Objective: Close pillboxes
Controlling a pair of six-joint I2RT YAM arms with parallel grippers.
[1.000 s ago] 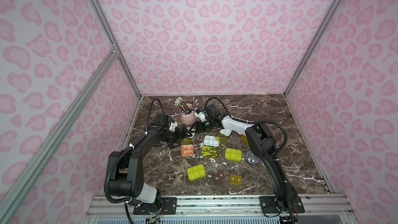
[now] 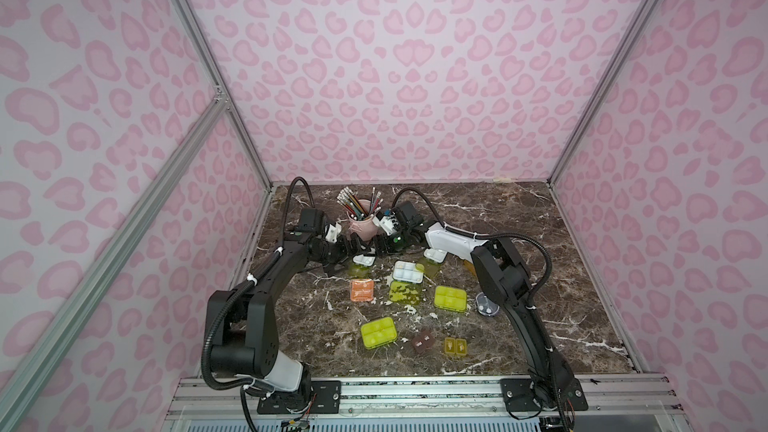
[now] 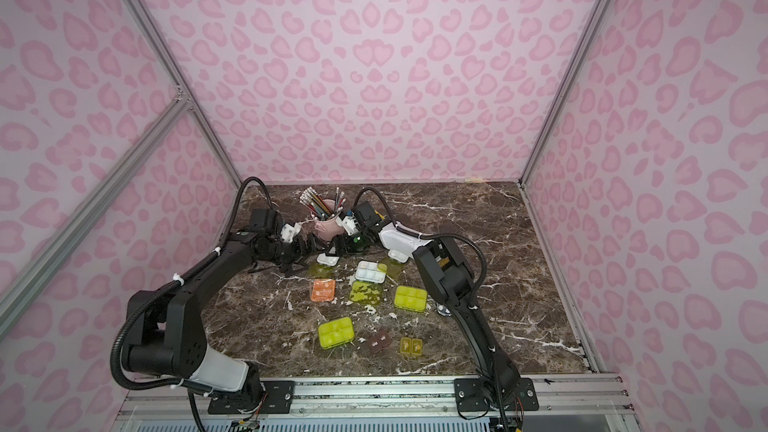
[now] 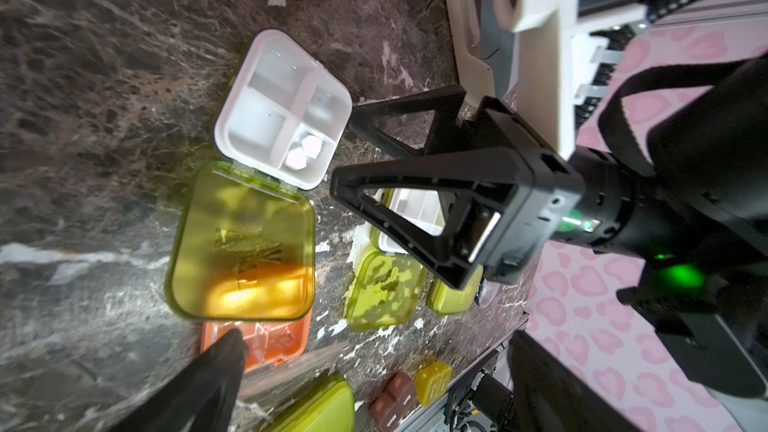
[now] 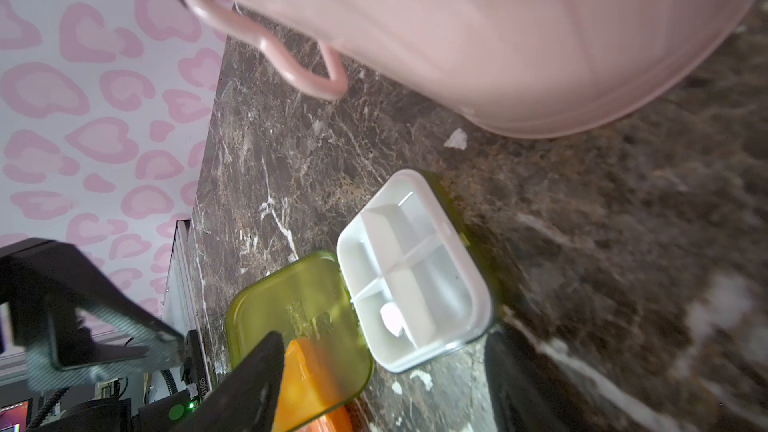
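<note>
An open pillbox lies before the pink cup [image 2: 365, 228]: white tray [image 4: 280, 112] with small white pills in one compartment, translucent olive lid [image 4: 240, 240] flat beside it. My left gripper stands open above the lid side. My right gripper is beside the white tray in the left wrist view, its fingers part open with nothing seen between them. More pillboxes lie in front: orange [image 2: 361, 290], white [image 2: 408, 271], lime [image 2: 378, 333] and yellow [image 2: 455, 346].
The pink cup with pencils stands right behind the pillbox. Both arms are close together over the back middle. Scattered white flakes lie among the boxes. The marble table's back right is clear.
My left gripper and arm have risen and moved slightly back, uncovering more of the white tray. My right arm has moved only slightly.
</note>
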